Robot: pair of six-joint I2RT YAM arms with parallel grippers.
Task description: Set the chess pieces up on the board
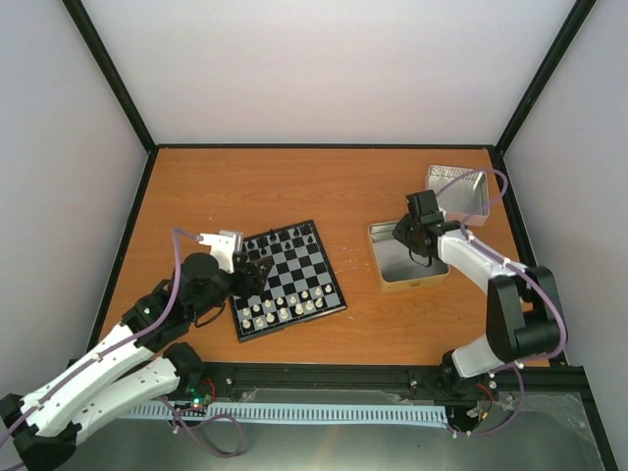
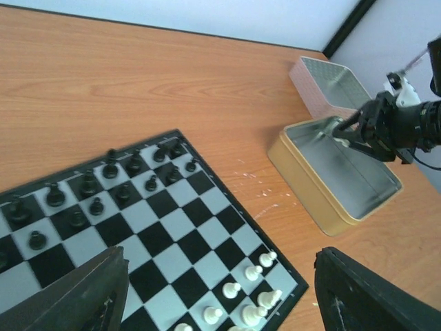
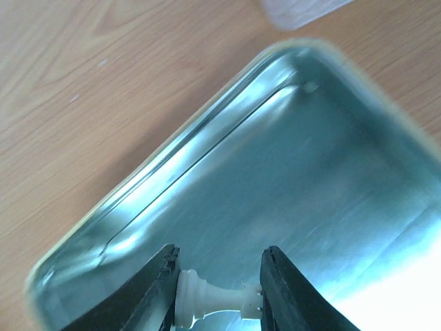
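The chessboard (image 1: 294,265) lies left of centre, with black pieces (image 2: 55,194) along its far rows and white pieces (image 2: 253,314) along its near rows. My left gripper (image 1: 250,275) is open above the board's left part, nothing between its fingers. My right gripper is shut on a white chess piece (image 3: 217,298) lying sideways between its fingertips, above the tan metal tin (image 1: 407,280) at the right.
A pink tin (image 1: 456,182) stands behind the tan tin at the back right. The wood table (image 1: 294,182) is clear behind the board and between board and tin.
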